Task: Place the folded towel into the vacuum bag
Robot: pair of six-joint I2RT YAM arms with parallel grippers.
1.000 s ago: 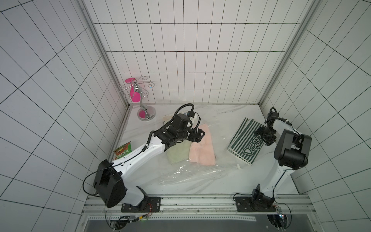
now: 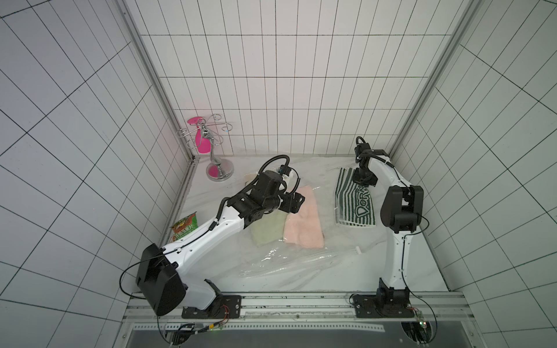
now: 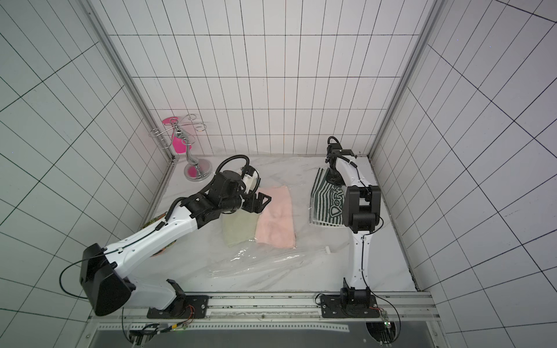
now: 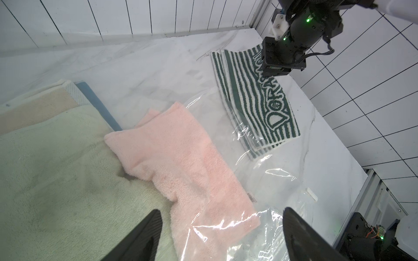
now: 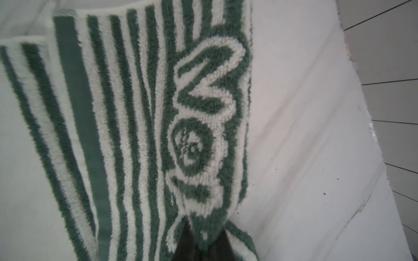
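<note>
The green-and-white striped folded towel (image 2: 354,200) lies on the right side of the table. My right gripper is shut on a gathered bit of the striped towel, near its back right edge. The clear vacuum bag (image 2: 290,264) lies flat in the middle, its shiny film spreading toward the striped towel; I cannot tell whether that towel's left edge is over or under it. A pink towel (image 4: 187,161) lies partly under film, beside a pale green towel (image 4: 65,187). Above these, my left gripper is open, its fingers (image 4: 141,235) wide apart with nothing held.
A chrome stand with pink parts (image 2: 219,168) stands at the back left. A green-and-red packet (image 2: 184,226) lies near the left wall. Tiled walls close off the back and both sides. The table (image 2: 388,255) is clear at the front right.
My right gripper has moved left and backward, bringing the striped towel with it; the towel has shifted left and turned straighter. The left arm has hardly moved.
</note>
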